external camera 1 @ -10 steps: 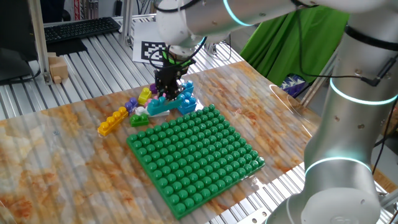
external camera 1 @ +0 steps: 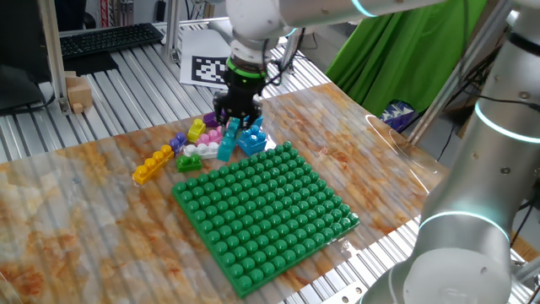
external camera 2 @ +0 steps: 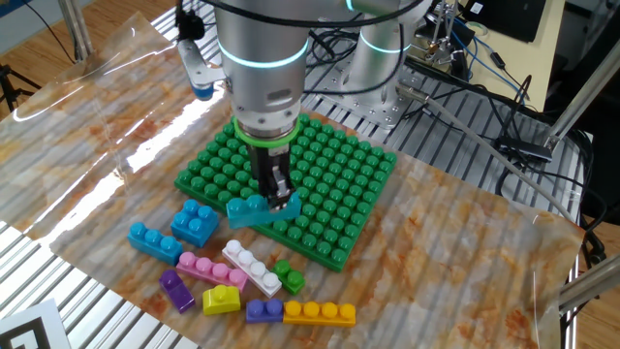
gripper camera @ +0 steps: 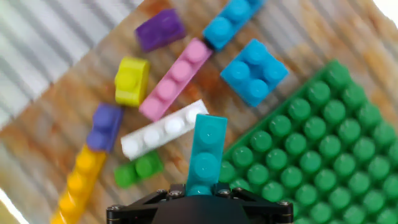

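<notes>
A long teal brick [gripper camera: 206, 152] is held by my gripper, its far end pointing away from the fingers in the wrist view. In exterior view 2 the teal brick [external camera 2: 254, 209] hangs above the near edge of the green baseplate [external camera 2: 329, 247]. The gripper [external camera 2: 281, 199] points down, shut on it. From exterior view 1 the same brick [external camera 1: 227, 145] shows by the baseplate's far corner, in front of the loose bricks. No brick sits on the green baseplate [external camera 1: 261, 219].
Loose bricks lie beside the baseplate: white [gripper camera: 163, 129], pink [gripper camera: 176, 79], yellow [gripper camera: 131, 81], purple [gripper camera: 160, 30], blue square [gripper camera: 254, 73], long blue [gripper camera: 231, 22], small green [gripper camera: 138, 170], violet [gripper camera: 104, 127] and orange [gripper camera: 78, 185]. In exterior view 1 the table to the front left of the baseplate is free.
The gripper has shifted slightly right in exterior view 1 and turned, carrying the teal brick. The brick now points more toward the camera. Baseplate and loose bricks have stayed put.
</notes>
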